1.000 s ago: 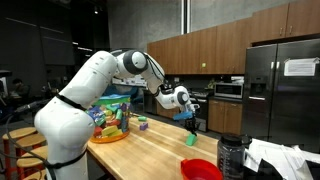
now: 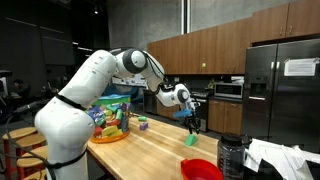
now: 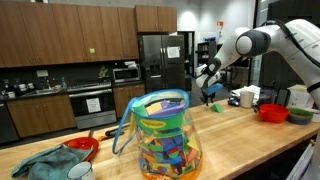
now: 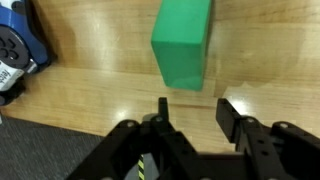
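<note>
A green block [image 2: 190, 140] stands on the wooden table toward its far end. From the wrist view, the green block [image 4: 182, 45] lies just ahead of my fingertips, with bare wood between. My gripper is open, its two dark fingers apart and nothing between them. In the first exterior view the gripper [image 2: 191, 126] hangs low, close above the block. The other exterior view shows the green block [image 3: 216, 107] small, near the gripper.
A blue-and-black object [image 4: 22, 45] sits left of the block, near the table edge. A red bowl [image 2: 200, 169], a black canister [image 2: 230, 155] and a colourful basket [image 2: 109, 121] stand on the table. Its middle [image 2: 140, 152] is clear.
My gripper has risen a little over the last second. The arm stays over the same spot, and the green block stands where it was.
</note>
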